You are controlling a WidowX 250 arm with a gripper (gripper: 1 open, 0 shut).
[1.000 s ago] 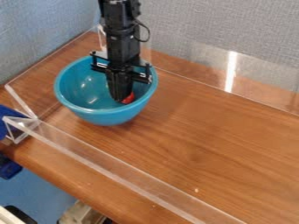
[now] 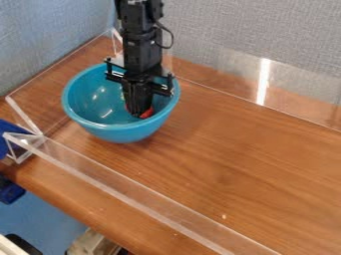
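My black gripper (image 2: 139, 94) reaches down from the top into a light blue bowl (image 2: 94, 105) on the wooden table, left of centre. Its lower part is inside the bowl, toward the right side. A small red object (image 2: 146, 112) shows beside the fingertips at the bowl's right inner side, mostly hidden by the gripper. I cannot see clearly whether the fingers are open or shut, or whether they touch the red object.
The wooden table (image 2: 233, 169) is clear to the right. Clear plastic edging (image 2: 147, 204) runs along the near left side, with a blue object (image 2: 11, 134) beyond it at the far left. Grey walls stand behind.
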